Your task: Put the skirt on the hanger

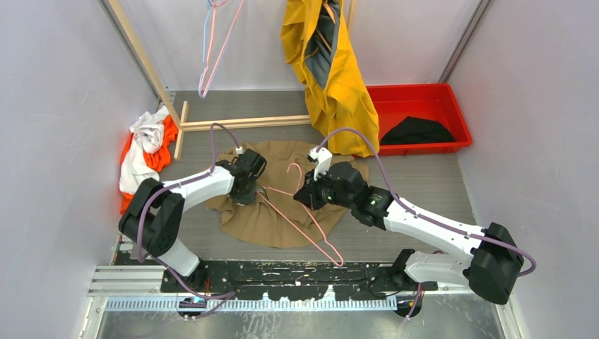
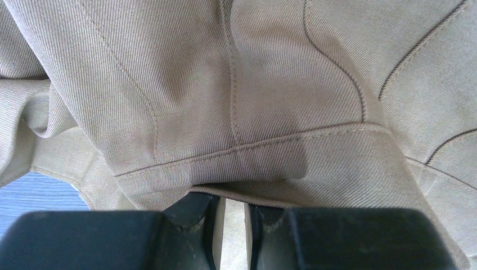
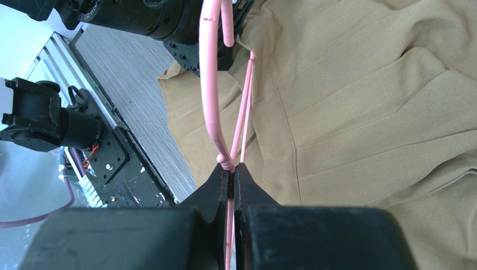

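The brown skirt (image 1: 244, 226) is spread crumpled on the floor, under both arms. My right gripper is shut on a pink hanger (image 3: 211, 84); in the top view the hanger (image 1: 286, 219) lies over the skirt, one end reaching under the skirt's edge by my left hand. My left gripper is low at the skirt's left side, its fingers slightly parted beneath a folded edge of the fabric (image 2: 253, 157). Whether cloth is pinched between them I cannot tell.
A yellow jacket (image 1: 332, 106) hangs at the back. A red bin (image 1: 424, 99) with dark cloth sits back right, white and orange clothes (image 1: 145, 159) at the left, and more hangers (image 1: 215, 49) on the wooden rack (image 1: 240, 123).
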